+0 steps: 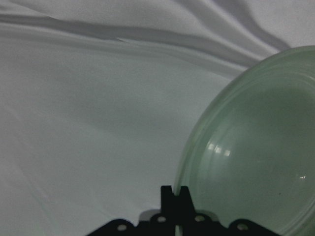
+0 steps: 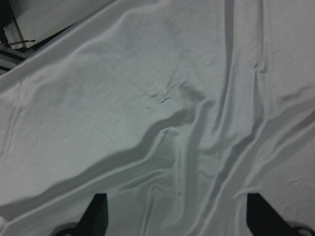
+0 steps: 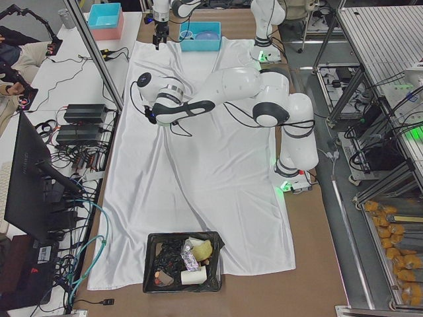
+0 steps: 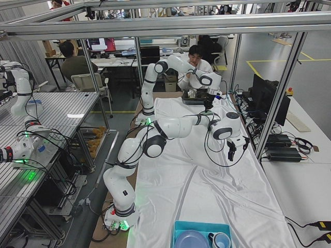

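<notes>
A pale green, translucent bowl [image 1: 251, 147] fills the right of the left wrist view, its rim between the fingers of my left gripper, which is shut on it. In the camera left view that gripper [image 3: 151, 115] is over the middle-left of the white cloth, the bowl mostly hidden under the arm. My right gripper is open and empty above bare, wrinkled cloth; it also shows in the camera right view [image 4: 235, 152].
A blue bin [image 4: 181, 227] holding a plate and mug sits at one end of the cloth [image 3: 211, 198]. A black-lined crate [image 3: 149, 264] with mixed rubbish stands at the other. Monitors and cables line one side.
</notes>
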